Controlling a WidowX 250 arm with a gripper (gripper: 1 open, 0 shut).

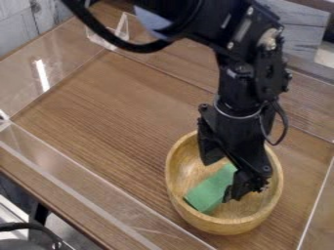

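Note:
A round tan bowl [243, 216] stands on the wooden table at the lower right. A green oblong object [209, 190] lies inside it. My black gripper [229, 160] is open over the right and back part of the bowl, its fingers reaching down beside the green object and hiding part of it. I cannot tell whether it touches the object.
The wooden tabletop [98, 122] is clear to the left, with clear edging along its left side. A small clear plastic item [107, 27] sits at the back left. A grey panel is at the back right.

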